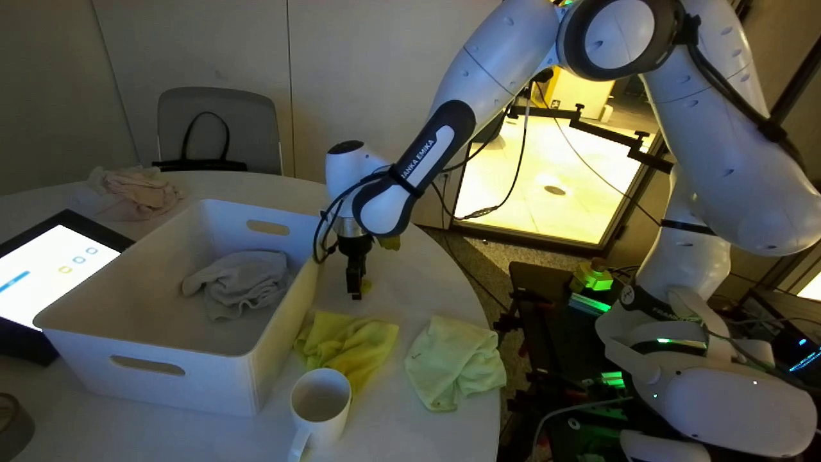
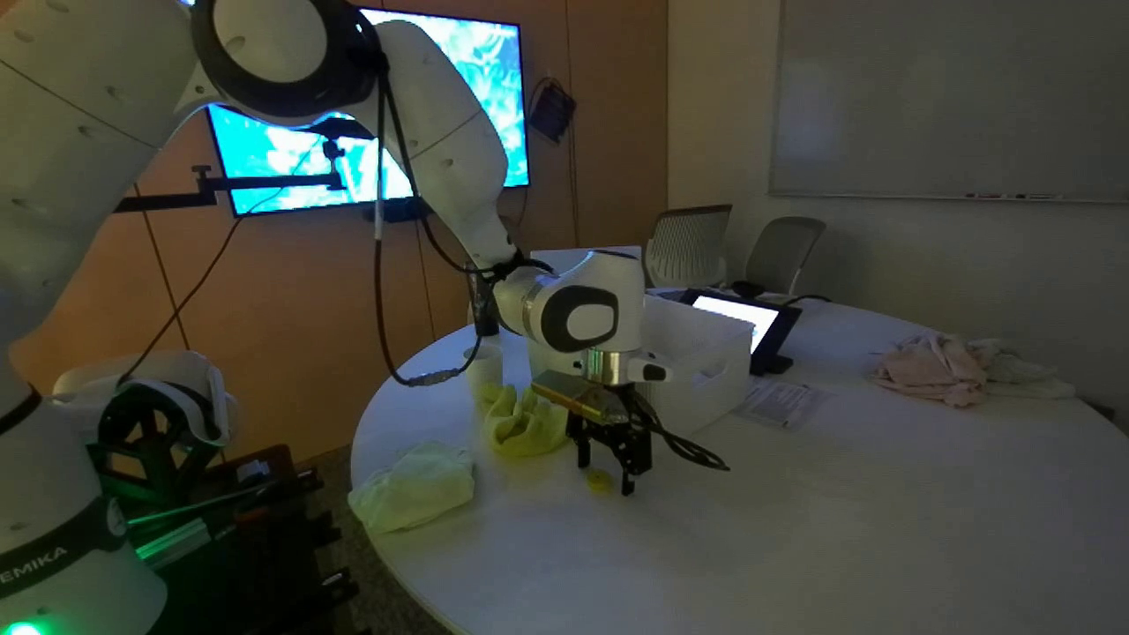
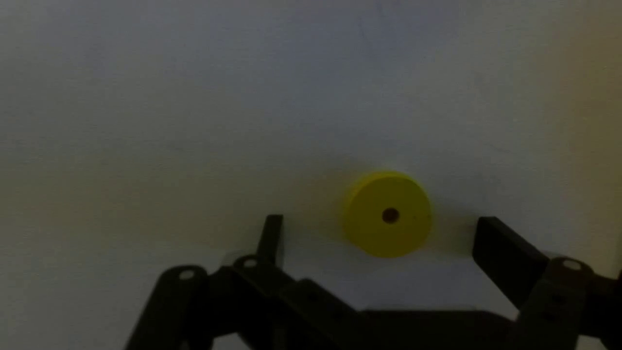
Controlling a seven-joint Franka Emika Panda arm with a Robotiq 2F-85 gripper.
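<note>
A small round yellow disc with a dark hole in its middle lies flat on the white table. In the wrist view it appears between my spread fingers, closer to the right one and a little beyond the fingertips, touching neither. My gripper is open and empty, pointing down. In the second exterior view the gripper hangs low over the table, with the disc seen between its fingers. From the first exterior view the gripper covers most of the disc.
Beside the gripper stands a white bin with a grey cloth inside. A yellow cloth, a pale green cloth and a white mug are on the near side. A pink cloth lies far off; the table between is mostly clear.
</note>
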